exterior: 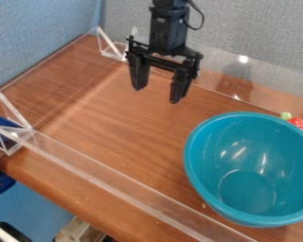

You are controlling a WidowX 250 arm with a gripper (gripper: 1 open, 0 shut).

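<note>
My black gripper (159,81) hangs from the top of the camera view over the back of the wooden tray floor, its two fingers spread apart with nothing visible between them. A large teal bowl (246,165) fills the front right of the tray, well below and to the right of the gripper.
Clear walls with white corner brackets (14,138) border the wooden surface (103,142). A small red and green item (294,123) lies behind the bowl at the right edge. Dark blue objects (0,180) sit outside at the left. The middle and left of the floor are clear.
</note>
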